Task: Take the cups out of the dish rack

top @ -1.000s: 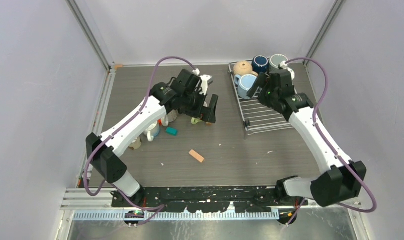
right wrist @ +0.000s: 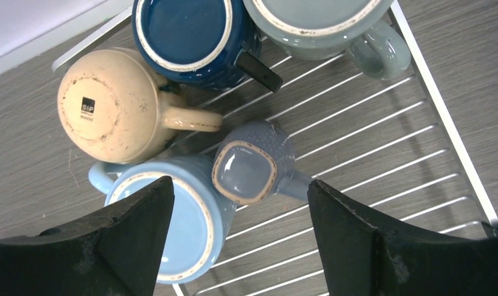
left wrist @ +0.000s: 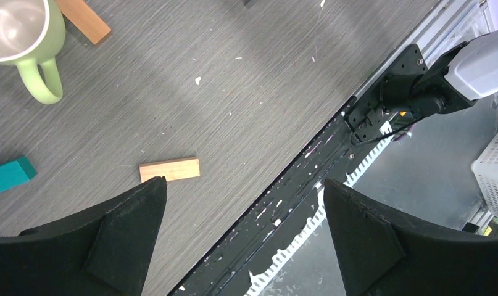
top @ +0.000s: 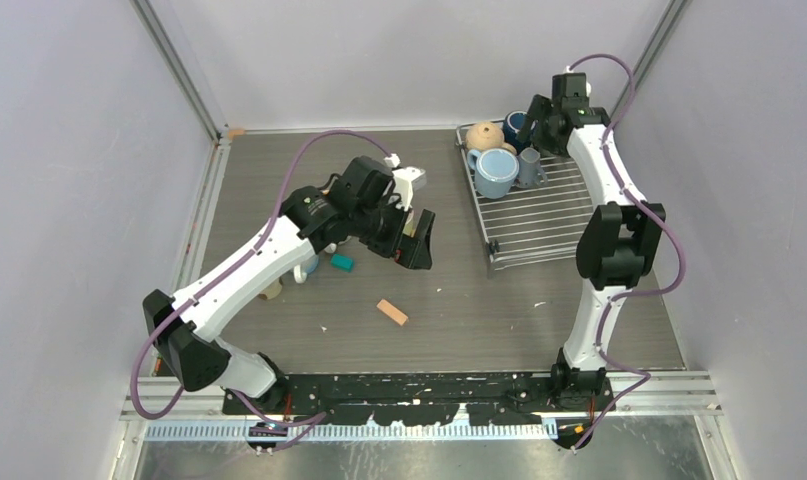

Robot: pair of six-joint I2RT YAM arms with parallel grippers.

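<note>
The dish rack (top: 519, 238) at back right holds upturned cups: a tan cup (right wrist: 104, 108), a dark blue cup (right wrist: 184, 34), a grey-green cup (right wrist: 320, 15), a light blue cup (right wrist: 163, 234) and a small grey-blue cup (right wrist: 246, 166). My right gripper is open above them, fingers either side of the grey-blue cup and light blue cup. My left gripper is open over the table, nothing between its fingers. A green cup (left wrist: 30, 37) stands near it; other cups on the left are partly hidden by the left arm in the top view.
An orange block (top: 392, 312) and a teal block (top: 342, 263) lie on the table. The front middle of the table (top: 479, 320) is largely clear. Walls enclose the back and sides.
My right arm has swung back and to the right, over the rear of the rack. My left arm has shifted slightly down and toward the left.
</note>
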